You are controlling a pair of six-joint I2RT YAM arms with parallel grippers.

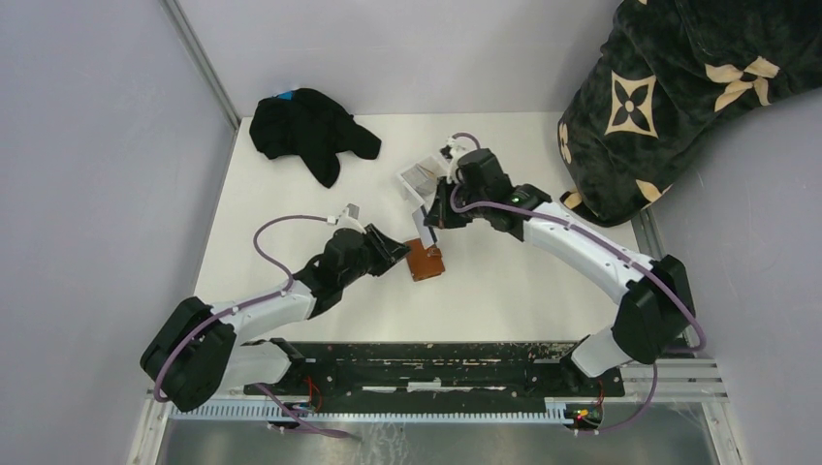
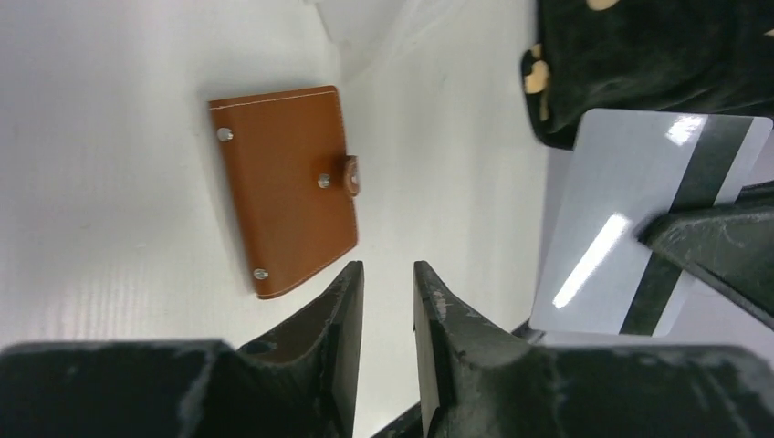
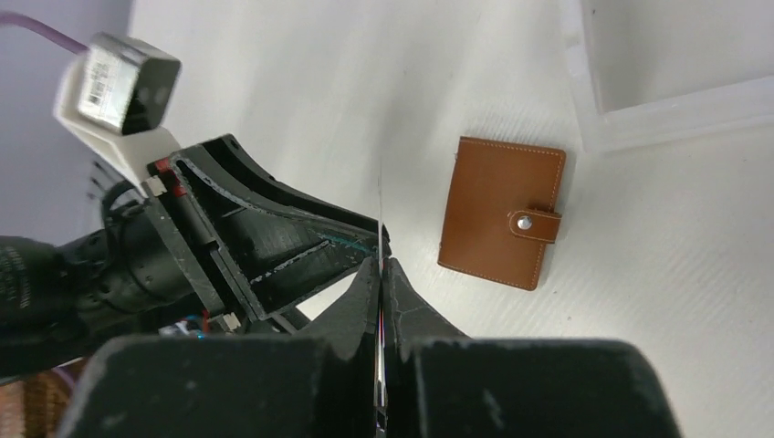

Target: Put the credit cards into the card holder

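A silver card with a black stripe is pinched in my right gripper; in the right wrist view it appears edge-on between the shut fingers. The brown card holder (image 3: 497, 205) lies on the table with its snap strap undone and standing up at one edge. In the top view the card hangs above and just behind the holder (image 1: 425, 263). To the left of the holder, my left gripper stands open, with a gap between its fingertips and nothing held.
A clear plastic box (image 1: 420, 179) stands behind the holder, close to the right gripper. Black cloth (image 1: 308, 134) lies at the back left, and a dark patterned cushion (image 1: 630, 126) fills the back right. The table's front and left are free.
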